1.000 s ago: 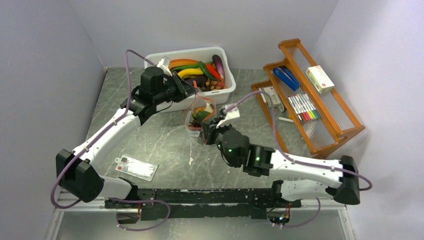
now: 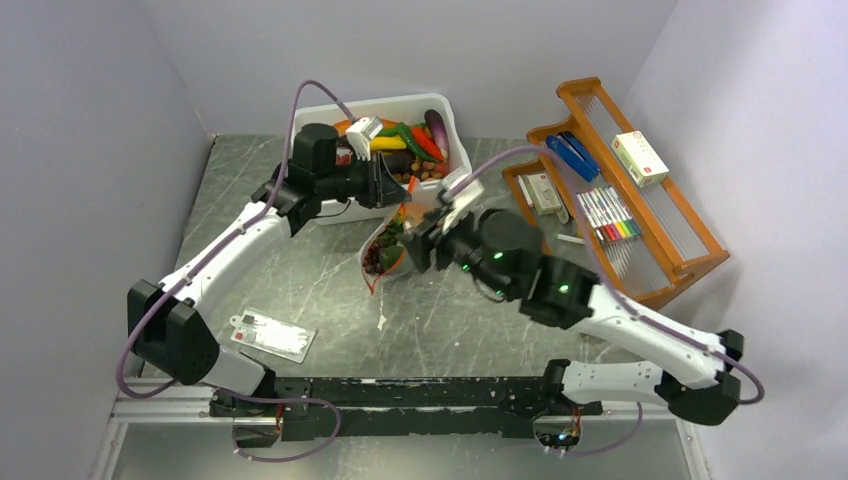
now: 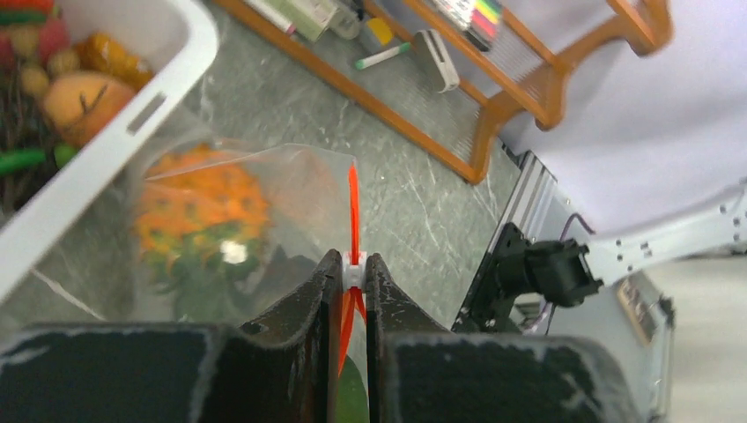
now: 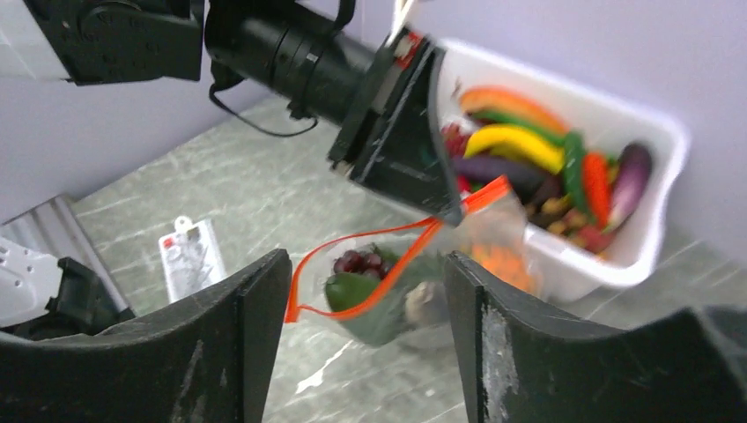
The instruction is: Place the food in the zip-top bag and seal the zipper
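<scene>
The zip top bag (image 2: pixel 385 250) with its orange zipper stands in front of the white bin, holding green leaves, dark red grapes (image 4: pixel 357 263) and orange food (image 3: pixel 198 207). My left gripper is shut on the bag's top edge at the zipper, lifting that corner. The bag's mouth gapes toward the near end. My right gripper (image 2: pixel 420 240) is at the bag's right side; in the right wrist view its two fingers are apart with the bag showing between them, and nothing seen held.
The white bin (image 2: pixel 450 135) of vegetables is behind the bag. A wooden shelf (image 2: pixel 660 240) with markers and boxes stands at the right. A flat package (image 2: pixel 275 335) lies front left; the front of the table is otherwise clear.
My left gripper has moved right with the bag's edge in it. My right gripper has risen away from the bag's lower front and moved back, and the bag is reshaped, leaning forward-left.
</scene>
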